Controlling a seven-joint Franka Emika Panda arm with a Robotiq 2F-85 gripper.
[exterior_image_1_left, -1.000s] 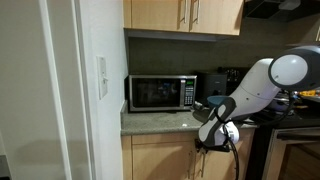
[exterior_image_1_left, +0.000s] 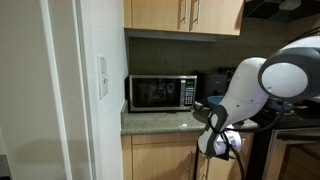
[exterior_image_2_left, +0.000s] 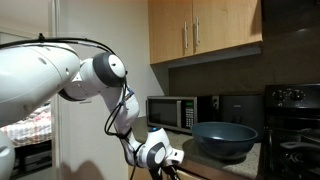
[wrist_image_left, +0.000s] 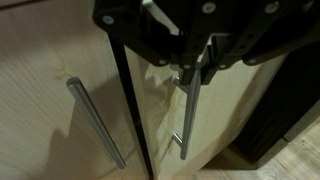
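In the wrist view my gripper is shut on the upper part of a metal bar handle (wrist_image_left: 190, 120) on a light wood cabinet door (wrist_image_left: 230, 105). A dark gap runs along that door's edge, and the door appears to stand slightly out from its neighbour. The neighbouring door (wrist_image_left: 50, 130) has its own bar handle (wrist_image_left: 96, 122), which nothing touches. From exterior view 1, the white arm (exterior_image_1_left: 218, 138) reaches down in front of the lower cabinets, with the fingers hard to make out. Exterior view 2 cuts off the grasp at its bottom edge.
Above the cabinets, the counter (exterior_image_1_left: 155, 122) holds a microwave (exterior_image_1_left: 160, 93). A large dark blue bowl (exterior_image_2_left: 224, 138) sits near the stove (exterior_image_2_left: 292, 130). Closed upper cabinets (exterior_image_1_left: 160, 14) hang overhead. Bare floor (wrist_image_left: 295, 158) shows near the cabinet base.
The arm's lower end has come outward from the cabinet front and slightly down and right. A dark gap now shows beside the held handle's door.
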